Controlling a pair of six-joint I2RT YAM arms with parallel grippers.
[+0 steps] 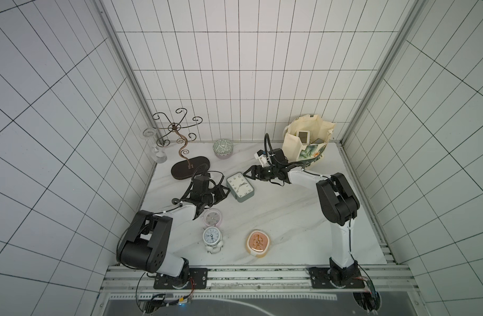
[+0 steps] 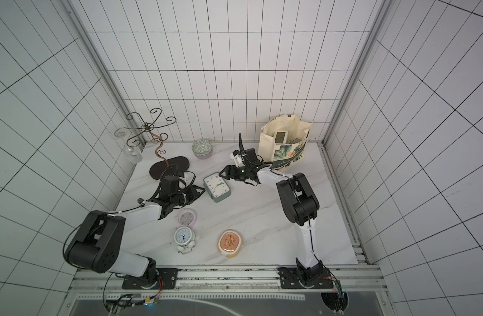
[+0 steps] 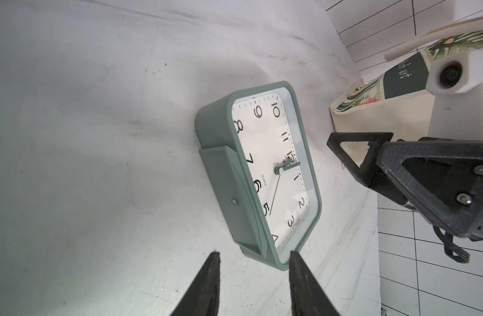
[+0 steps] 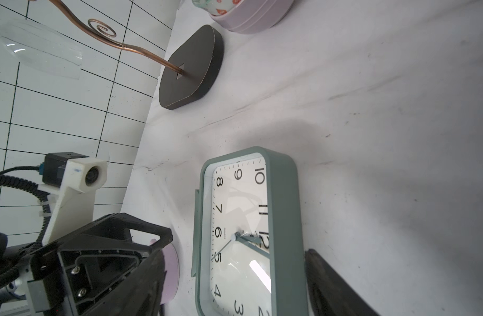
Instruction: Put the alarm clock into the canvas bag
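Note:
The green square alarm clock (image 1: 240, 187) lies face up at mid-table, also clear in the left wrist view (image 3: 265, 173). Just left of it, my left gripper stands open, its fingers short of the clock's lower edge. My right gripper (image 1: 248, 173) is at the clock's upper right; in the right wrist view its open fingertips (image 4: 317, 268) frame the clock's lower part, with no grip visible. The canvas bag (image 1: 304, 147) stands at the back right with box-like items inside.
A scrolled metal stand (image 1: 190, 167) and glass piece are at back left, a patterned round pot (image 1: 223, 148) at back centre. A pink clock (image 1: 212, 217), white clock (image 1: 211, 237) and orange clock (image 1: 258, 241) lie at the front. The right front is mostly clear.

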